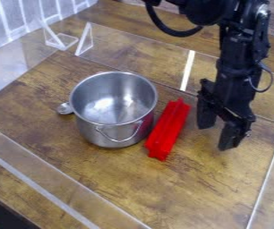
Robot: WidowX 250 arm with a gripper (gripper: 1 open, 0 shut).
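Note:
A steel pot (109, 112) stands left of centre on the wooden table. Just right of it lies a long red object (167, 130), angled from upper right to lower left. My black gripper (219, 125) hangs to the right of the red object, apart from it, with its fingers open and nothing visible held.
The wooden table (91, 188) is clear in front and at the back left. Clear panels or rails run along the left side and corner, with small clear pieces (58, 39) at the upper left.

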